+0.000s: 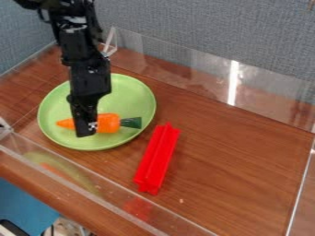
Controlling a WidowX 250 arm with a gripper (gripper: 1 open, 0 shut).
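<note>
An orange toy carrot (109,123) with a dark green top lies on a green plate (123,92) at the left of the wooden table. My black gripper (88,125) reaches down over the plate at the carrot's middle. It looks shut; whether anything is between its fingertips is hard to see, and it hides part of the carrot.
A long red object (157,159) lies right of the plate. Clear acrylic walls edge the table (240,166) at front and back. The right part of the tabletop is bare.
</note>
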